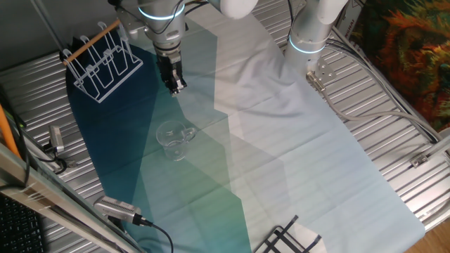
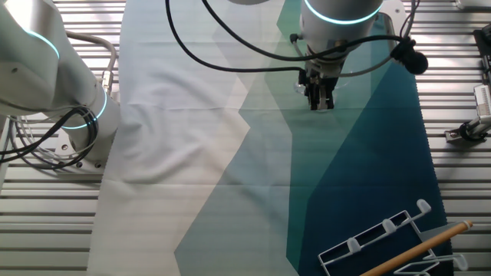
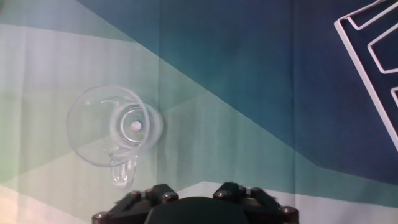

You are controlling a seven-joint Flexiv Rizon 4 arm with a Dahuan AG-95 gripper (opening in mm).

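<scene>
A clear glass mug [image 1: 176, 150] stands upright on the patterned cloth, its handle towards the right in exterior view 1. The wrist view shows the mug [image 3: 135, 126] left of centre, rim and base both visible, handle pointing down the frame. My gripper [image 1: 176, 91] hangs above the cloth, apart from the mug. At the bottom edge of the wrist view, the gripper is open, its fingertips spread with nothing between them. From exterior view 2, the gripper [image 2: 321, 107] covers most of the mug.
A white wire rack [image 1: 105, 83] with a wooden bar [image 1: 91, 42] stands on the dark blue cloth. Near the front edge is a dark wire frame [image 1: 285, 239]. A camera [image 1: 116, 208] sits at the left side. Much of the pale cloth [image 1: 309, 154] is clear.
</scene>
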